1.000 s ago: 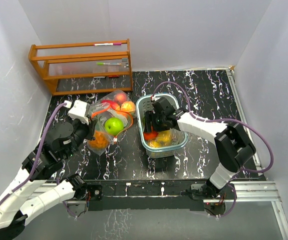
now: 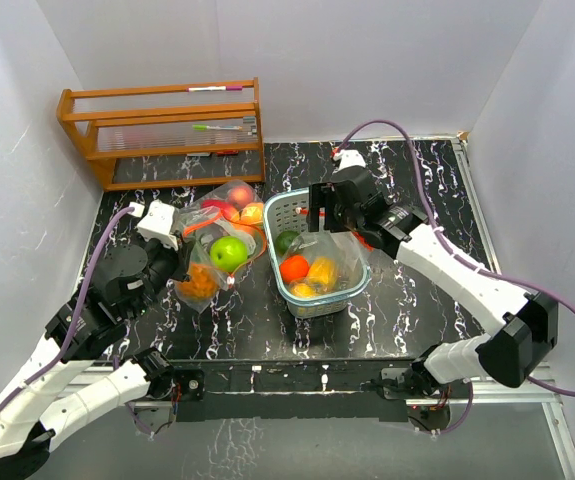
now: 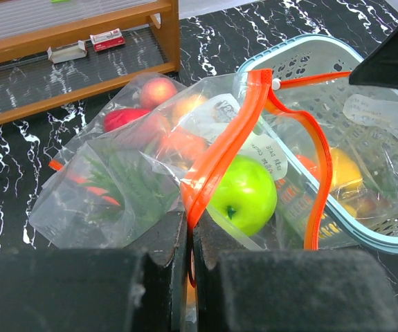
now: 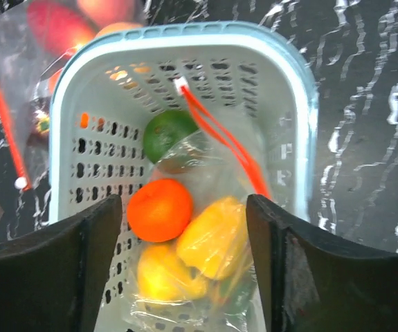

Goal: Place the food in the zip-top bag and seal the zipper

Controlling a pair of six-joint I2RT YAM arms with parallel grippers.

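Observation:
A clear zip bag (image 3: 81,200) with an orange zipper stands left of the basket. Its mouth gapes, and a green apple (image 3: 243,197), a red fruit and peach-coloured ones show in or behind it; clear film makes this hard to sort. The zipper edge (image 3: 216,166) runs down into my left gripper, which is shut on it. My right gripper is open above the blue-rimmed basket (image 4: 185,31), with nothing held. Below its fingers lie an orange fruit (image 4: 160,209), a yellow pepper (image 4: 216,235) and a green avocado (image 4: 167,135).
Another clear bag with a red-orange zipper (image 4: 230,142) lies inside the basket, over some of the food. A wooden rack (image 2: 167,135) stands behind at the left. The marble table (image 2: 417,300) is bare to the right.
The right gripper has risen out of the basket and drawn back towards the far side. The basket has shifted slightly left. The left arm and its bag look unmoved.

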